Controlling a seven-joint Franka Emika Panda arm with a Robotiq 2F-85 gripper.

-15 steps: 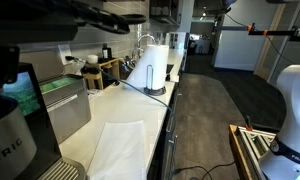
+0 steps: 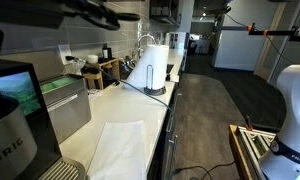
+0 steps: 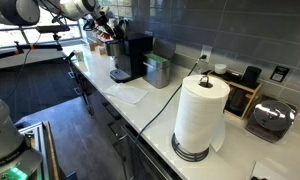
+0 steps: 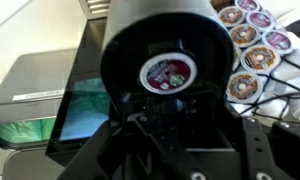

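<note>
A coffee pod (image 4: 168,73) with a dark red lid and white rim shows in the wrist view, framed by the grey, curved top of the coffee machine (image 4: 170,28). The dark fingers of my gripper come up from the bottom of that view, and the pod sits in the machine, not between them. What they hold is dark and hard to make out. The grey machine (image 2: 10,140) fills the lower left of exterior view 1. In exterior view 2 the arm and gripper are small at the far end of the counter, too small to read.
Several more pods (image 4: 252,58) lie in a wire holder beside the machine. A lidded metal bin with a green lining (image 2: 65,105) and a white towel (image 2: 120,148) are on the counter. A paper towel roll (image 3: 200,112) stands farther along. The counter between towel and roll is mostly clear.
The arm at the upper left of exterior view 1 has shifted slightly. The machine, bin and towel have not moved.
</note>
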